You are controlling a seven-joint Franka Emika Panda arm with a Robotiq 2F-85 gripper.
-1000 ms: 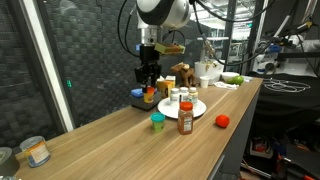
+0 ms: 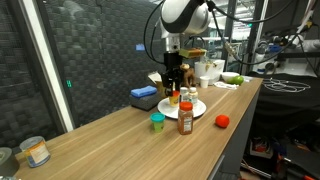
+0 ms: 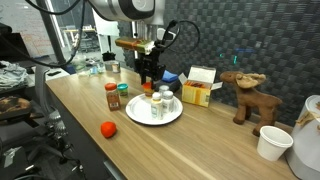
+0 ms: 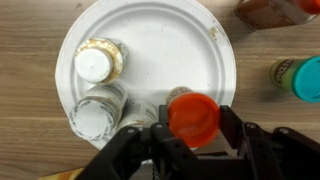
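An orange-red capped jar (image 4: pixel 194 119) is between the fingers of my gripper, which is shut on it. In the wrist view it appears over the lower right part of the white plate (image 4: pixel 160 38). White-capped jars share the plate, among them one (image 4: pixel 94 64) at its left. From the second exterior view, my gripper (image 3: pixel 148 82) is at the plate's far side, with the held jar partly hidden behind the other jars. Whether the held jar touches the plate I cannot tell.
Off the plate stand a red-brown jar (image 3: pixel 112 97) and a green-lidded jar (image 2: pixel 158 121). A tomato (image 2: pixel 222 121) lies near the table edge. Behind are a yellow box (image 3: pixel 199 86) and a toy moose (image 3: pixel 257 97). The near table left of these is clear except for a few cans at the far left end.
My gripper has carried the orange-red capped jar rightward in the first exterior view, from beside the plate to over it. The other jars and the tomato look unmoved.
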